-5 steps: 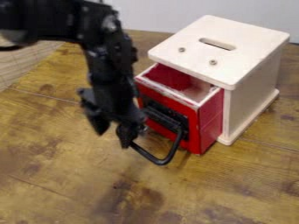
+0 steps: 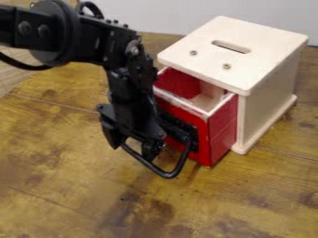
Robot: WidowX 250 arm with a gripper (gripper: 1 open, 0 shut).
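Note:
My black gripper is low in front of a cream wooden cabinet with a red drawer pulled partly out. The gripper is close against the drawer's front, covering much of it; its fingertips are hard to make out among the dark parts and a black loop hanging below. The drawer's red inside shows above the gripper.
The wooden floor is bare at the left and in the foreground. A white wall runs along the back. The cabinet's top, with a slot and two screws, is clear.
Since a second ago my arm has shifted slightly and come to rest against the drawer's front. Over the last second little differs.

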